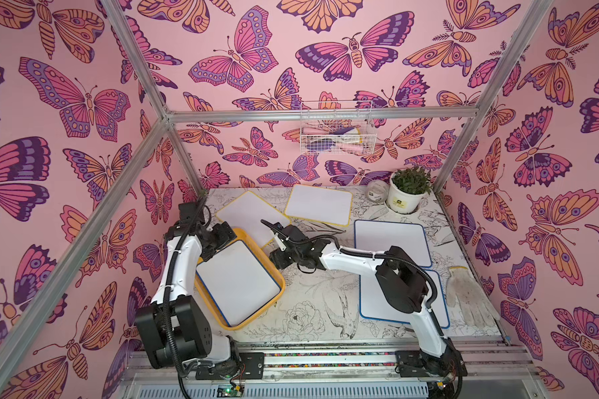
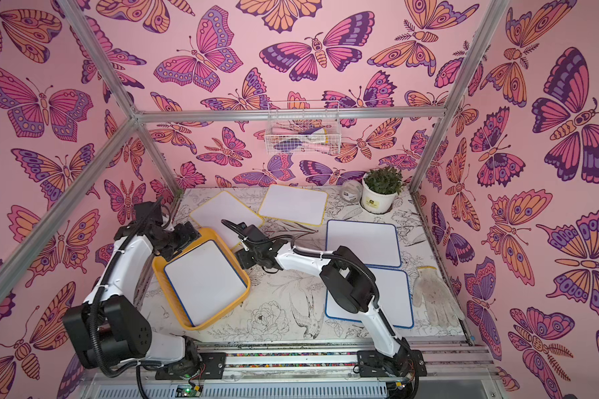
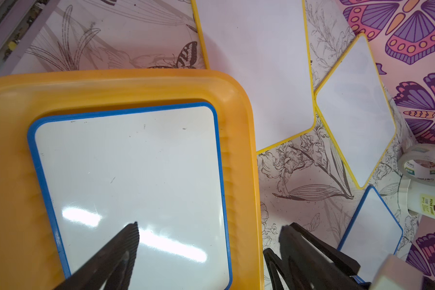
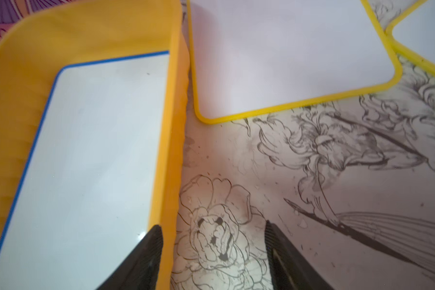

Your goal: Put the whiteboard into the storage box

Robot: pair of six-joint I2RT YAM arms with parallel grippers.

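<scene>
A blue-edged whiteboard [image 1: 238,282] lies flat inside the yellow storage box [image 1: 277,294], at the left of the table. Over the box's far left side hangs my left gripper, its fingers apart and nothing between them. My right gripper stands at the box's right rim, with parted, empty fingers; in the right wrist view one finger overlaps the rim. Two yellow-edged whiteboards lie behind the box: a left one [image 1: 254,211] and a right one [image 1: 318,203]. Two more blue-edged boards, a rear one [image 1: 392,240] and a front one [image 1: 379,296], lie at the right, partly under my right arm.
A potted plant [image 1: 407,193] and a roll of tape [image 1: 377,191] stand at the back right. A glove [image 1: 469,296] lies along the right edge. The table's front middle is clear.
</scene>
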